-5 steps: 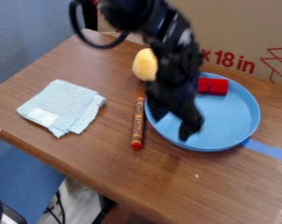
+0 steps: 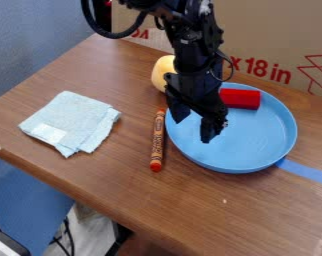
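Note:
My black gripper (image 2: pixel 196 112) hangs over the left part of a blue plate (image 2: pixel 251 145), its fingers pointing down; whether anything is between them is hard to tell. A red block (image 2: pixel 240 98) lies at the back of the plate, partly behind the gripper. A brown rolling-pin-like stick (image 2: pixel 157 145) with a red end lies just left of the plate. A yellow rounded object (image 2: pixel 163 72) stands behind, partly hidden by the gripper.
A folded pale blue cloth (image 2: pixel 70 123) lies on the left of the wooden table (image 2: pixel 150 210). A cardboard box (image 2: pixel 277 45) stands at the back. The front of the table is clear.
The gripper has moved back and to the left, covering more of the yellow object and uncovering more of the red block since about a second ago.

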